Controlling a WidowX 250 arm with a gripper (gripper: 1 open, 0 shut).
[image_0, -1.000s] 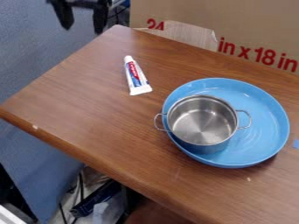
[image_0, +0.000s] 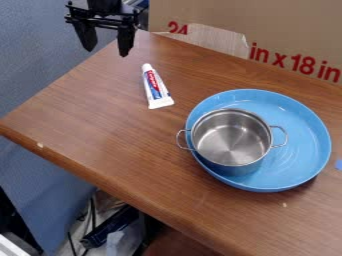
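Observation:
At the top left my black gripper (image_0: 107, 42) hangs open with its two fingers apart and nothing between them, near the back left corner of the wooden table. A white toothpaste tube (image_0: 156, 87) with red and blue print lies on the table, below and right of it. A steel pot (image_0: 231, 138) with two handles stands on a blue plate (image_0: 294, 122) at the right.
The wooden table (image_0: 107, 135) has clear room at left and front. A cardboard box (image_0: 274, 25) stands along the back, with a pale flap at its left. Cables and clutter lie below the table at lower left.
The gripper came down from the top edge and shifted right over the last second. The tube, pot and plate have not moved.

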